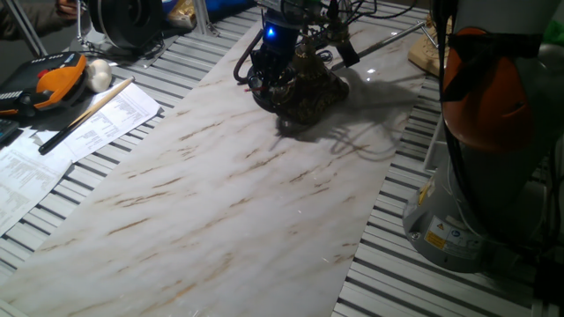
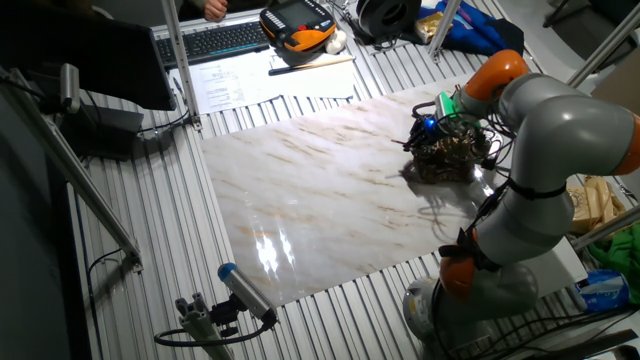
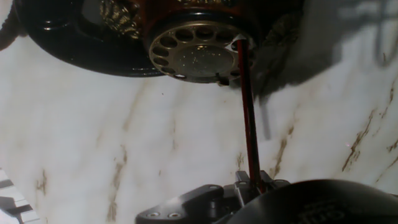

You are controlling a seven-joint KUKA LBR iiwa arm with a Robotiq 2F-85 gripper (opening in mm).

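Observation:
An ornate old-style telephone point(image 1: 308, 92) with dark and gold parts stands at the far end of the marble board, partly hidden by the arm in both exterior views. Its round rotary dial point(image 3: 202, 59) with finger holes faces the wrist view near the top. At the bottom of that view, my gripper is shut on a thin red and black stick point(image 3: 248, 118). The stick's far, whitish tip overlaps a hole on the dial's right side; how deep it sits I cannot tell. From outside, the fingers are lost among dark cables.
Most of the marble board point(image 2: 300, 190) is bare. Papers point(image 2: 220, 85), a dark pointer and an orange handheld controller point(image 2: 298, 25) lie beyond its edge. A blue-capped camera point(image 2: 245, 290) stands by the near left corner. Loose cables hang round the wrist.

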